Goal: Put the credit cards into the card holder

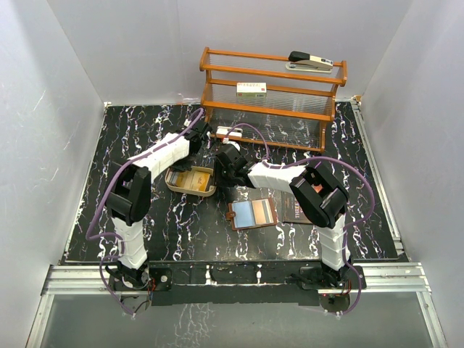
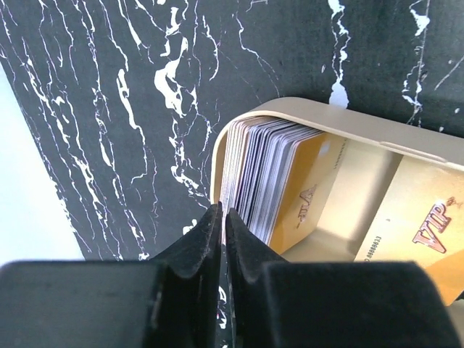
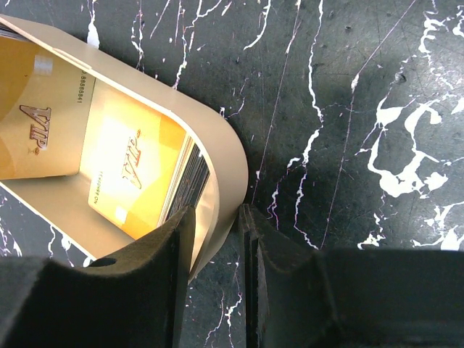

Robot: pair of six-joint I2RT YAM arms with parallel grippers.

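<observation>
In the tan open box [image 1: 204,193], thin cards [image 2: 272,174] stand packed at the left end, the innermost with an orange-yellow face. A second upright stack [image 3: 187,185] fills the right end, its yellow face inward. My left gripper has its fingers close together at the left end, against the stack's near edges; a thin pale edge shows between them, card or wall I cannot tell. Around the right end wall, my right gripper stands part open, one finger inside the box and one outside.
A flat brown-edged piece with blue and tan panels [image 1: 254,214] lies right of the box. Behind stands a wooden rack [image 1: 275,110] bearing a stapler [image 1: 310,61] and a small box [image 1: 251,90]. The front middle of the table is clear.
</observation>
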